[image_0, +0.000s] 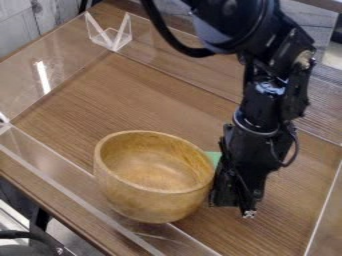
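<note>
A wooden bowl (144, 175) stands near the front edge of the table. My dark gripper (234, 200) is low at the bowl's right side, close against its rim, its fingertips partly in shadow; it looks shut, with nothing clearly visible between the fingers. A green object (213, 157) peeks out behind the bowl, mostly hidden by it and my gripper.
The wooden table (100, 110) is mostly clear to the left and back. A clear plastic holder (110, 35) sits at the back left. Clear edging runs along the table's left and front sides.
</note>
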